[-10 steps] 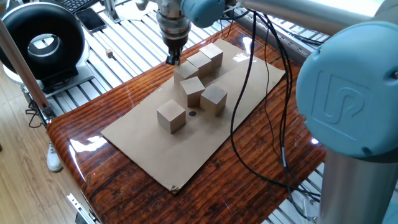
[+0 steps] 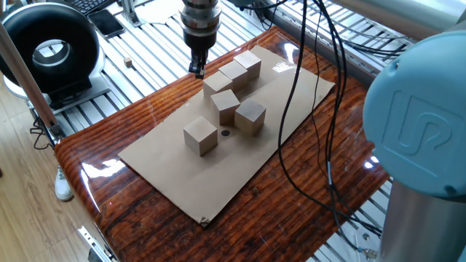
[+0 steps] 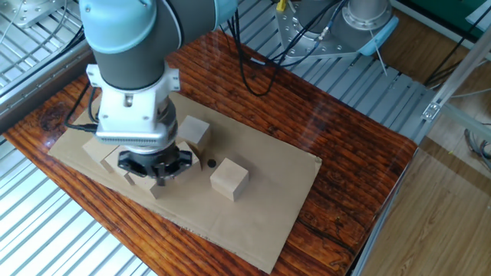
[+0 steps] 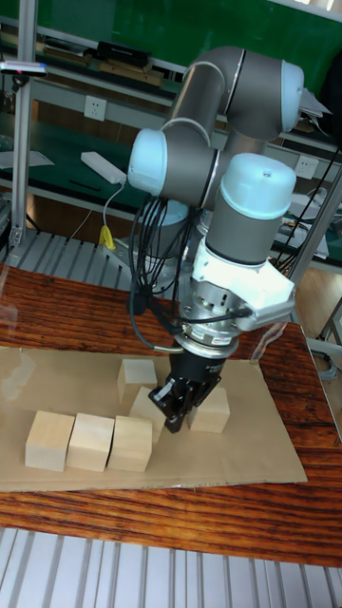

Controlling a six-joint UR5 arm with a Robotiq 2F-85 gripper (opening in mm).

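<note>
Several plain wooden cubes rest on a brown cardboard sheet [image 2: 175, 164]. Three stand in a row: a near cube [image 2: 217, 86], a middle cube [image 2: 234, 74] and a far cube [image 2: 248, 64]. Beside that row, a turned cube [image 2: 225, 108] is close to a darker-topped cube [image 2: 250, 117], and a separate cube [image 2: 200, 136] is nearest the first exterior camera. My black gripper [image 2: 196, 71] hangs pointing down above the cubes, near one end of the row. From the second exterior view the gripper [image 3: 159, 178] hides part of the group. No cube shows lifted; how far its fingers are apart is unclear.
The cardboard lies on a glossy wooden tabletop [image 2: 109, 182] with a slatted metal surface [image 2: 156, 47] beyond its edge. Black cables [image 2: 285, 138] hang down past the cardboard's side. Bare cardboard stretches past the separate cube [image 3: 230, 178].
My gripper has shifted slightly left in exterior view 1. The large blue arm joint and the hanging cables have moved right there. All the cubes stay where they were.
</note>
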